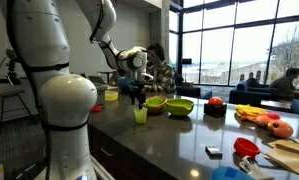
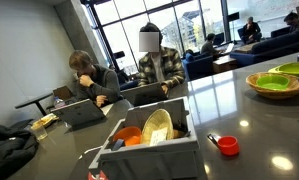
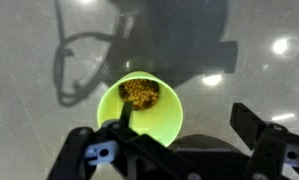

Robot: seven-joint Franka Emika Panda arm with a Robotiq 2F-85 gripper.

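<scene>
My gripper stands open above the table, its dark fingers [image 3: 249, 127] spread wide with nothing held between them. Beneath it, partly hidden by the left finger, is a yellow-green cup [image 3: 167, 110] holding brown grainy bits at its bottom. In exterior view 1 that same cup [image 1: 140, 116] stands upright on the grey table, and the gripper [image 1: 140, 101] hangs just above it.
Past the cup lie a wicker basket [image 1: 156, 103] and a green bowl [image 1: 179, 106]. A red bowl [image 1: 246, 147] and a blue item [image 1: 229, 173] sit near the right. A grey bin [image 2: 147, 160] holds several items. The central tabletop [image 1: 184, 140] is mostly clear.
</scene>
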